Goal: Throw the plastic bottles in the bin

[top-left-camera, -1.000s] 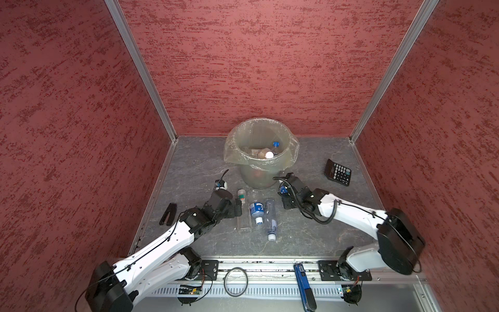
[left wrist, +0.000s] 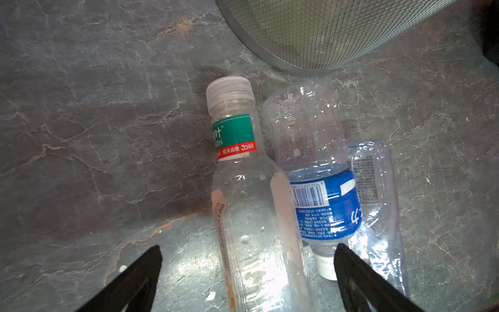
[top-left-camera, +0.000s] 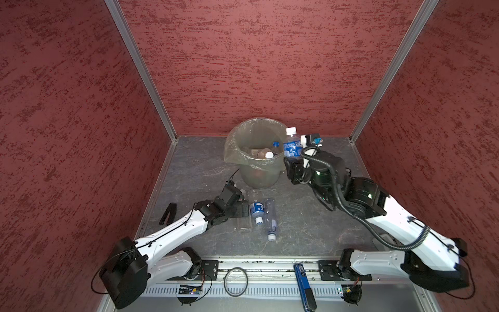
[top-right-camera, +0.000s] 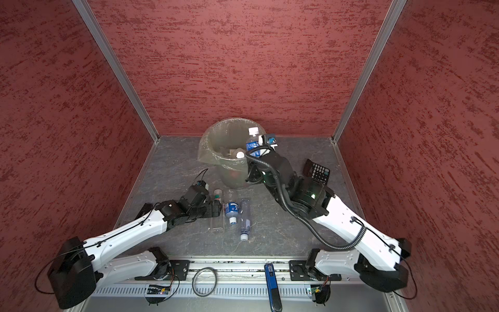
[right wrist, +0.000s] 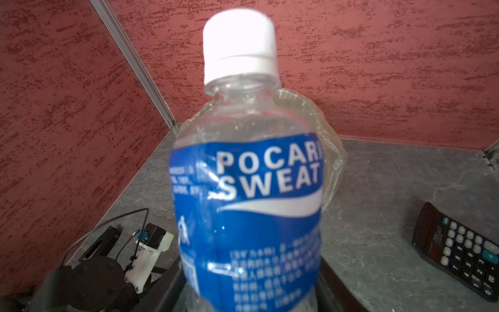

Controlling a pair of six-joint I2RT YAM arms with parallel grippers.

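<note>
A blue-labelled Pocari Sweat bottle [right wrist: 249, 208] stands upright between the fingers of my right gripper [top-left-camera: 297, 161], which is shut on it, raised at the right rim of the lined bin [top-left-camera: 260, 174]. Inside the bin several bottles show. On the table, a clear bottle with a green and red neck label [left wrist: 249, 208] lies under my left gripper, whose open fingers stand either side of it without visible contact. Beside it lie a second blue-labelled bottle [left wrist: 324, 205] and a flattened clear bottle [left wrist: 382, 208].
A black calculator [top-right-camera: 317, 171] lies at the right of the table, and a black stapler-like object [top-left-camera: 168, 213] at the left. A cable ring [top-left-camera: 235, 281] and a blue tool [top-left-camera: 304, 287] lie on the front rail.
My right arm has risen from low over the table to the bin's rim, where it now holds the Pocari bottle. The left gripper has shifted slightly right over the clear bottle.
</note>
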